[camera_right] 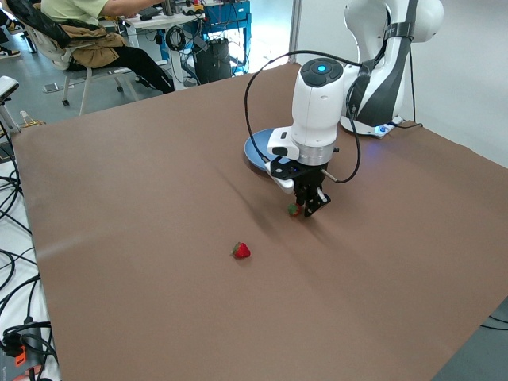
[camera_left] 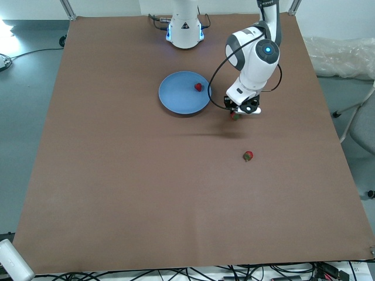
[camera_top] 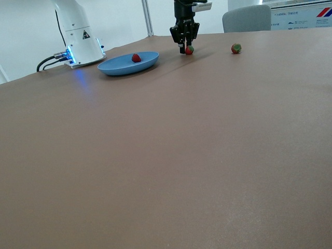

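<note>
A blue plate (camera_left: 176,93) (camera_top: 115,68) holds one red strawberry (camera_left: 198,87) (camera_top: 136,57). Right of the plate, my black gripper (camera_top: 184,47) is low over the table, its fingertips beside a second strawberry (camera_top: 190,50) (camera_right: 292,210); whether they grip it is unclear. In the camera left view that strawberry is mostly hidden under the gripper. A third strawberry (camera_left: 248,156) (camera_top: 236,48) (camera_right: 240,251) lies alone on the brown table, nearer the camera left view's side.
The white robot base (camera_left: 184,29) stands at the back of the table, with cables at its sides. The middle and front of the table (camera_left: 176,199) are clear. A grey chair (camera_left: 363,123) stands off the table's edge.
</note>
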